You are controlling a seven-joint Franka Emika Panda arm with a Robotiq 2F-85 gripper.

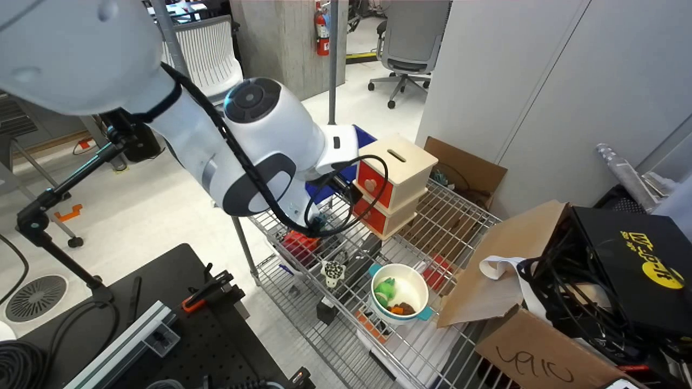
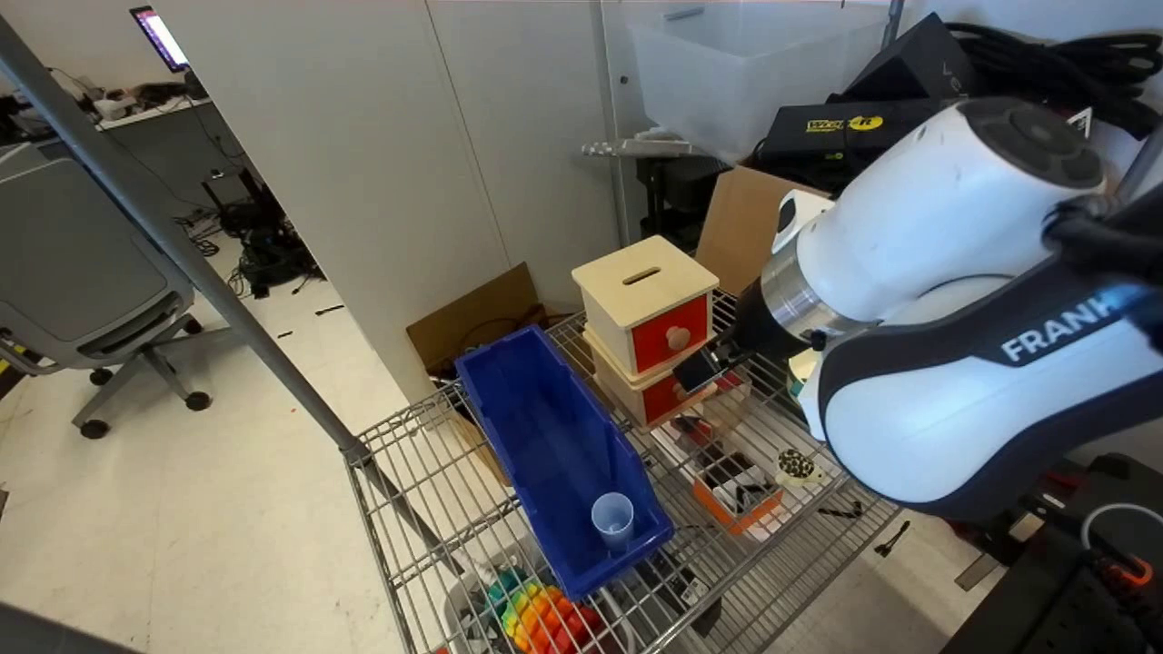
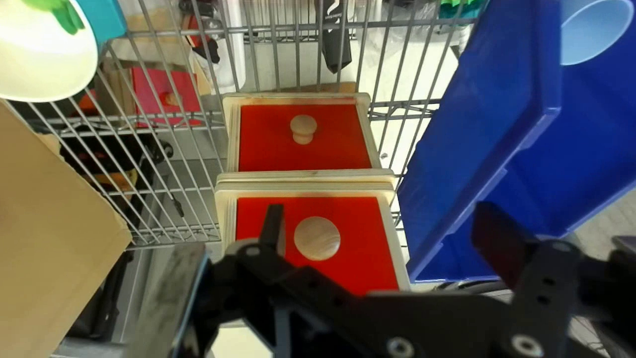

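Note:
Two stacked wooden boxes have red drawer fronts with round knobs; the upper box (image 2: 643, 278) has a slot in its lid, and the lower box (image 2: 621, 381) sits beneath it. Both drawers look closed. My gripper is open in front of the upper drawer (image 3: 363, 244). Its knob (image 3: 317, 238) shows between the spread fingers, nearer the left one, with nothing gripped. The lower knob (image 3: 303, 128) lies farther off in the wrist view. From the second exterior view, the gripper (image 2: 706, 367) is close to the drawer fronts; contact cannot be told.
Beside the boxes on the wire shelf lies a blue bin (image 2: 545, 436) with a light-blue cup (image 2: 613, 521) inside. On the other side stands a cream pot (image 1: 415, 285) holding toy food. An open cardboard box (image 1: 538, 353) full of cables borders the shelf.

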